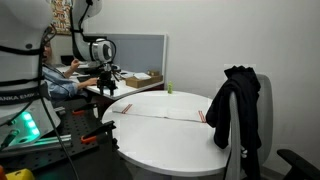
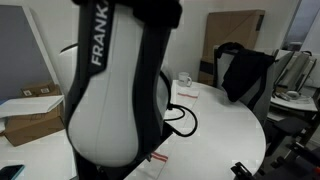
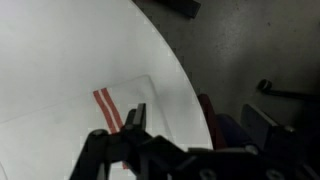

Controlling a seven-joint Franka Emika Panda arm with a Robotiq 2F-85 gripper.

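Over the left edge of the round white table [image 1: 165,145], my gripper [image 1: 107,88] hangs from the lowered arm, small and dark in exterior view 1. Its fingers [image 3: 135,118] stand well apart in the wrist view, with nothing visible between them. Below them lie the table's rim and a pale strip with red stripes [image 3: 106,110]. The big white arm link [image 2: 115,90] blocks much of exterior view 2, and a black cable loops out there to its right.
A small green object [image 1: 169,88] stands at the table's far side; a white mug [image 2: 183,78] is there in exterior view 2. Cardboard boxes [image 2: 45,117] sit on another surface. A chair draped with a black jacket [image 1: 236,110] borders the right. Most of the tabletop is clear.
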